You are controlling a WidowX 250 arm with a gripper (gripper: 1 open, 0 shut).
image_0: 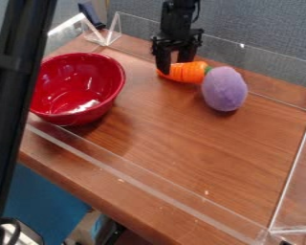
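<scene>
My black gripper (178, 50) is at the back of the table, lowered over the left end of an orange toy carrot (186, 73), its fingers pointing down. Whether they are closed on the carrot is too small to tell. A purple oval toy (225, 89), like an eggplant, lies just right of the carrot, partly in front of it. A large red bowl (77, 86) stands on the left of the wooden table.
Clear plastic walls (291, 182) edge the table along the back and right. The middle and front of the tabletop are bare. A dark, slanting part of my arm covers the far left of the view.
</scene>
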